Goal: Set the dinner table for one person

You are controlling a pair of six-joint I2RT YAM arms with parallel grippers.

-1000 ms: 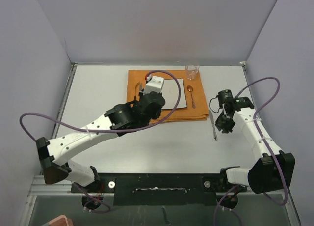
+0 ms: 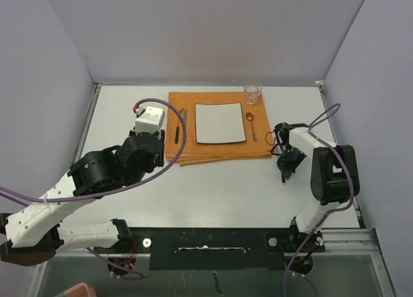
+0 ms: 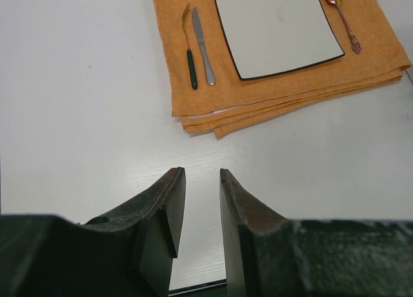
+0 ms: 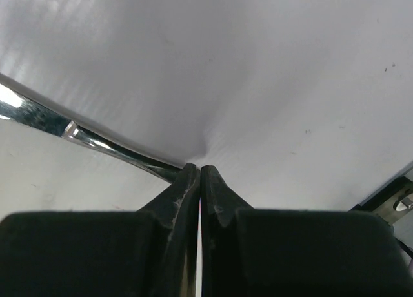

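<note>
A silver knife point(image 4: 116, 147) lies on the bare table right of the placemat. Its handle passes to my right gripper's fingertips and is hidden beyond them. My right gripper is low over the table, shut, with nothing between its fingers; the knife stays outside them. My left gripper hangs over empty table left and in front of the setting, open and empty. On the orange placemat point(image 2: 219, 97) rest a square white plate point(image 2: 220, 124), a fork point(image 3: 190, 55) and another knife point(image 3: 204, 55) to its left, and a spoon point(image 2: 250, 119) to its right.
A clear glass point(image 2: 252, 93) stands at the placemat's back right corner. Bare white table point(image 2: 219, 190) spreads across the front. Walls close in at both sides and the back.
The right gripper came down to the loose knife's handle. My left arm swung left, away from the placemat, still open.
</note>
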